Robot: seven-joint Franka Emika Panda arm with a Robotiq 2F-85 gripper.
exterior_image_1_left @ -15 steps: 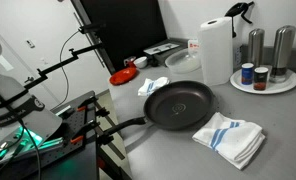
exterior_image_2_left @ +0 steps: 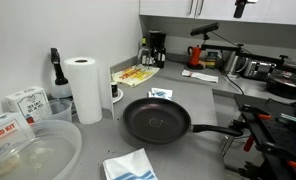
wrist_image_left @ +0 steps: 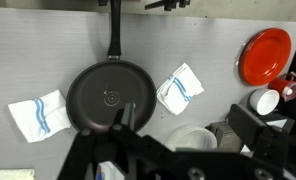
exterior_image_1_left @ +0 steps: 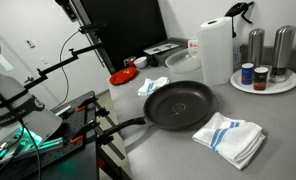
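Observation:
A black frying pan (exterior_image_1_left: 181, 104) lies on the grey counter, its handle (wrist_image_left: 115, 30) reaching to the counter's edge. One white cloth with blue stripes (exterior_image_1_left: 229, 140) rests on one side of the pan; another striped cloth (wrist_image_left: 179, 89) lies on the other side. From high above, the wrist view looks down on them. My gripper is open along the bottom of that view, with nothing visible between its dark fingers. The gripper touches none of these things. Its fingers hide part of the counter below the pan.
A paper towel roll (exterior_image_2_left: 84, 90) stands behind the pan, near a clear plastic bowl (exterior_image_2_left: 33, 152). Shakers and jars share a white plate (exterior_image_1_left: 264, 87). A red plate (wrist_image_left: 265, 56), a white cup (wrist_image_left: 263, 101) and a red mug sit farther off. Cloths and other things lie on the counter around the pan.
At the top left of exterior view 1, a dark part of the arm shows lower than before. The pan and cloths have stayed put.

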